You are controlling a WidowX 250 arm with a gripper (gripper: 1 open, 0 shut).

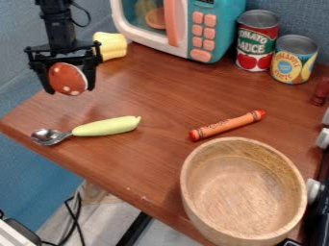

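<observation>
My black gripper (67,71) hangs at the upper left above the wooden table, shut on a red-orange ball (68,80) with white spots. Below it lies a metal spoon (49,136) with a pale yellow-green handle. An orange crayon (226,125) rests at the middle right, and a wooden bowl (243,192) stands at the lower right.
A toy microwave (183,26) stands at the back, with a yellow object (111,44) to its left. A tomato sauce can (256,43), a second can (293,60) and a small red bottle (321,92) are at the back right. The table's middle is clear.
</observation>
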